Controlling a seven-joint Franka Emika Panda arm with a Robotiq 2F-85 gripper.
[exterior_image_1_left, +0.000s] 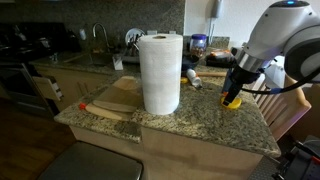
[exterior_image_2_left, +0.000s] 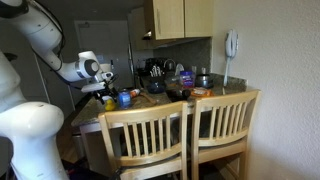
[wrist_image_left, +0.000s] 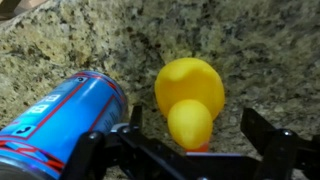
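Note:
A small yellow object (wrist_image_left: 190, 88) with a rounded body and a smaller round knob stands on the speckled counter in the wrist view. My gripper is open around it, with a dark finger on either side and gaps between fingers and object. A bit of red shows below the knob. In exterior view 1 the yellow object (exterior_image_1_left: 231, 102) sits under my gripper on the right part of the counter. A blue can (wrist_image_left: 65, 122) with red bands stands close to the left finger; exterior view 2 shows the blue can (exterior_image_2_left: 124, 99) beside the yellow object (exterior_image_2_left: 110, 104).
A tall paper towel roll (exterior_image_1_left: 160, 75) stands left of the arm. Cutting boards (exterior_image_1_left: 120, 95) lie on the far left counter. Wooden chairs (exterior_image_2_left: 145, 140) line the near side in exterior view 2. The front counter before the gripper is clear.

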